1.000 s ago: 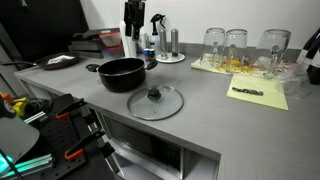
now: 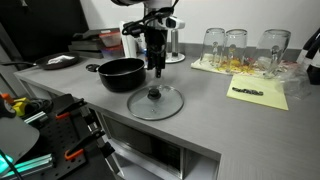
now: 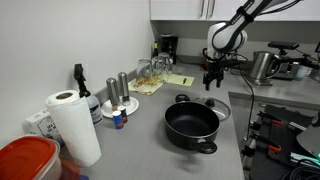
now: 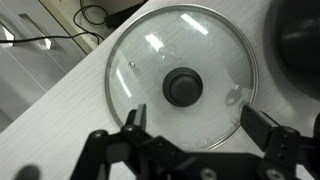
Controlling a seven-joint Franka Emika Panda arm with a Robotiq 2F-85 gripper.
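Note:
A round glass lid [image 2: 170, 104] with a black knob [image 2: 154, 93] lies flat on the counter near its front edge. Beside it stands the black pot [image 2: 124, 74], uncovered. My gripper [image 2: 155, 70] points down above the counter, over the lid's far side, with its fingers apart. From the wrist view the knob [image 4: 182, 87] shows ahead of the open fingers [image 4: 138, 117], clear of them. Nothing is between the fingers. The dark pot [image 4: 298, 45] fills the upper right corner there.
Upturned glasses [image 2: 213, 45] stand on a cloth at the back, with a yellow sheet [image 2: 259, 90] in front. A paper towel roll [image 3: 75, 128] and a red tub [image 3: 30, 160] stand along the wall. The counter right of the lid is clear.
My gripper has come down from above the pot's far side and moved to the right, toward the lid. Lid and pot have stayed in place.

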